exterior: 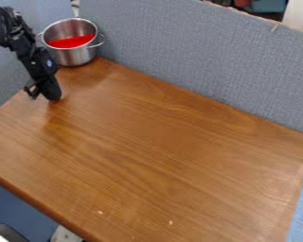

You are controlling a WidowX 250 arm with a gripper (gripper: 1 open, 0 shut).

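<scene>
My black gripper (43,93) is at the upper left of the camera view, low over the wooden table's left edge, just below and in front of a steel pot (86,54) with handles and a red interior. The gripper appears shut; whether anything is between its small dark fingertips is too small to tell.
The wooden table (167,151) is clear across its middle and right. A grey padded wall (204,61) runs along the back. A light blue strip (299,210) lies at the right edge.
</scene>
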